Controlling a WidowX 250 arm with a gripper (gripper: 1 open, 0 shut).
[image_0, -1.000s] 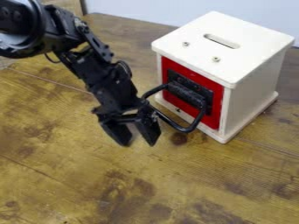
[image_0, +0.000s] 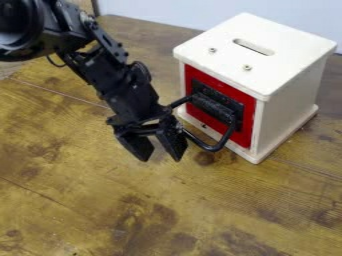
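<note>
A white box (image_0: 291, 100) with a slot and two screws on its top stands at the right, its red front panel (image_0: 241, 140) facing left. A black part with a bent handle (image_0: 221, 138) is mounted on that panel. My black gripper (image_0: 154, 144) hangs just left of the handle, low over the wooden table, fingers angled down. Its two fingers stand apart, with nothing visible between them. Whether it touches the handle cannot be told.
The wooden table (image_0: 80, 200) is clear in front and to the left. A pale wall runs behind the box. The arm reaches in from the upper left.
My gripper has shifted very slightly since a second ago; the box and handle have not visibly moved.
</note>
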